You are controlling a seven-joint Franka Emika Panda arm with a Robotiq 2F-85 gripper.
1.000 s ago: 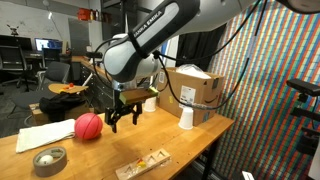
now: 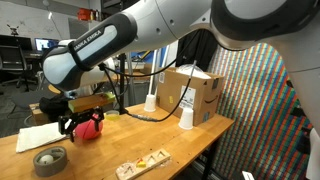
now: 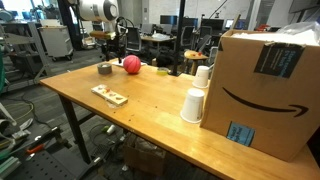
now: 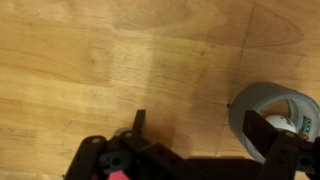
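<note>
My gripper point(image 2: 83, 126) hangs over the table's left part, in front of the red ball point(image 2: 94, 131) and partly covering it. Its two fingers stand well apart in the wrist view, with only bare wood seen between them. A grey ring point(image 4: 241, 107), like a tape roll, lies at the right of the wrist view, partly behind one finger. Inside it shows a whitish round thing point(image 4: 282, 124). In exterior view 1 the same ring sits at the near left corner, left of the gripper.
A light wooden block with holes point(image 2: 145, 163) lies near the front edge. White cups point(image 2: 186, 118) and a cardboard box point(image 2: 207, 96) stand to the right. A white cloth point(image 2: 36, 138) lies at the back left. The table's middle is clear.
My gripper has moved left across the table, from right of the red ball to in front of it, toward the grey ring. The objects have stayed put.
</note>
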